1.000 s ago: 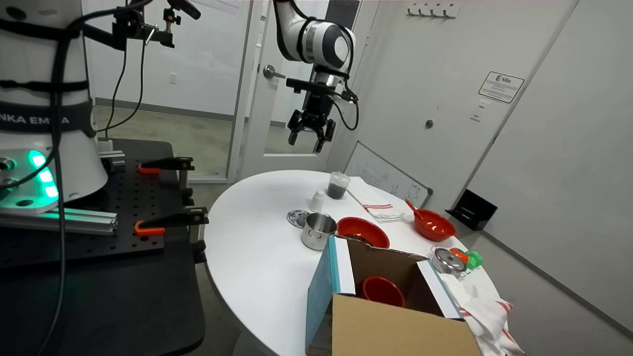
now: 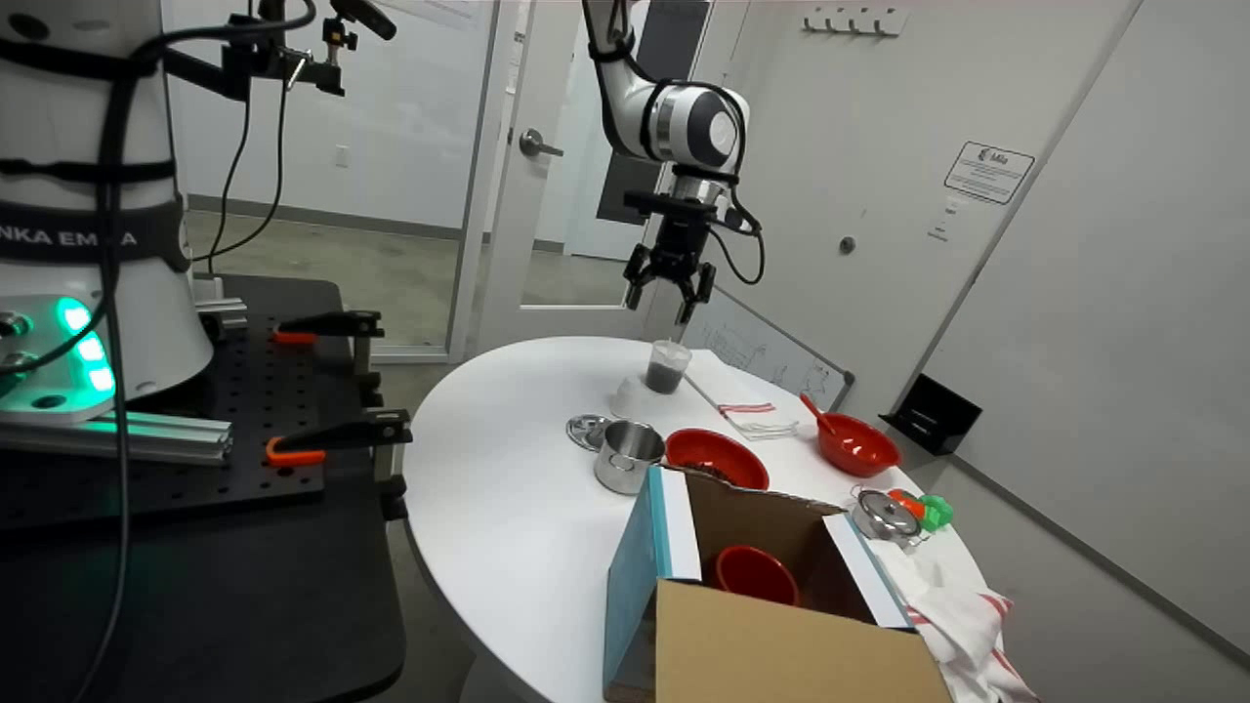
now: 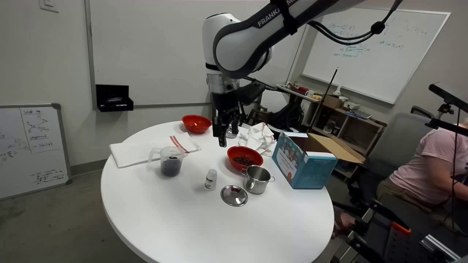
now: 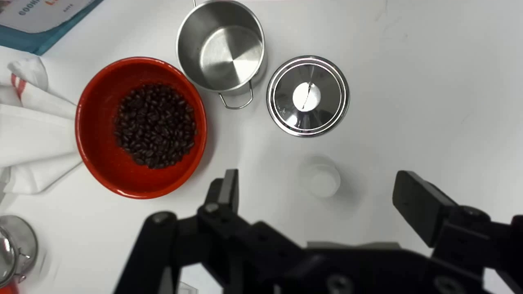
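My gripper hangs open above the table, its two black fingers wide apart with nothing held. Below and between them in the wrist view stands a small white bottle (image 4: 323, 180), upright on the table and clear of the fingers. Exterior view 2 shows the same bottle (image 3: 211, 179) standing near the steel lid (image 3: 234, 195). A steel pot (image 4: 220, 46), open on top, sits beside the red bowl (image 4: 93, 132) of dark beans. In exterior view 1 the gripper (image 2: 668, 293) is well above the table.
A clear measuring cup (image 3: 171, 161) with dark contents stands near a folded white towel (image 3: 140, 151). The blue box (image 3: 302, 162) stands open at the table's edge. Another red bowl (image 3: 196, 124) and a crumpled cloth (image 3: 259, 136) lie at the back. The front of the tabletop (image 3: 188, 228) is bare.
In exterior view 1 the arm has moved to the right and slightly down, its gripper still open.
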